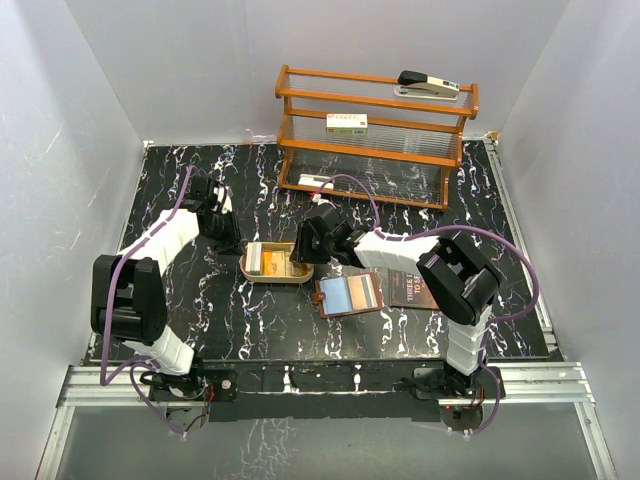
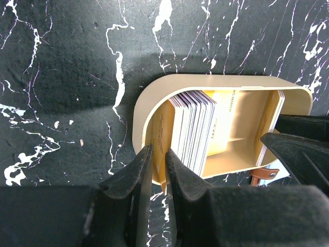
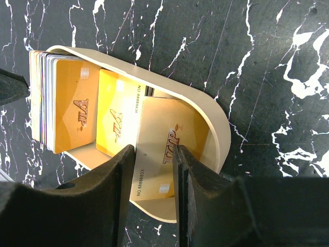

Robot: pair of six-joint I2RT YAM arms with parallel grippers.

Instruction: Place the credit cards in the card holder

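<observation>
The cream box point(image 1: 277, 280) of credit cards lies left of centre. In the left wrist view a thick stack of cards point(image 2: 194, 128) stands near its left end. A loose pair of orange cards point(image 3: 164, 139) leans at the other end. My left gripper is part open over the box's left end, its fingers by the end wall and the stack. Over the right end, my right gripper is part open too, with the orange cards below its fingertips; contact cannot be made out. The brown card holder point(image 1: 348, 296) lies open right of the box, showing blue and tan panels.
A dark book point(image 1: 412, 290) lies right of the holder, partly beneath the right arm. At the back stands a wooden rack point(image 1: 375, 125) bearing a stapler point(image 1: 428, 84) and a small box point(image 1: 346, 123). Front table area is clear.
</observation>
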